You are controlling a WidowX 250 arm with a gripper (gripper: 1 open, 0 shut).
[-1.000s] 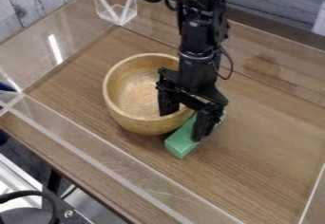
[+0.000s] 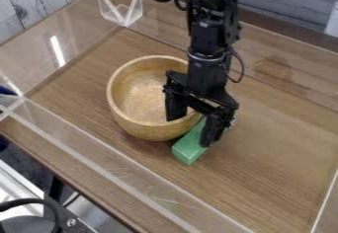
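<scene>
My black gripper (image 2: 199, 104) reaches down from the top centre to the right side of a tan round bowl (image 2: 132, 87). Its fingers are over a green rectangular object (image 2: 188, 149) lying on the wooden table just beside the bowl's near right side. The dark fingers stand open, with a gap between them, and one overlaps the object's far end.
The wooden table (image 2: 264, 168) is mostly clear to the right and front. A clear plastic piece (image 2: 119, 10) stands at the back left. Dark cables and equipment lie off the table's lower left edge.
The bowl stays in place.
</scene>
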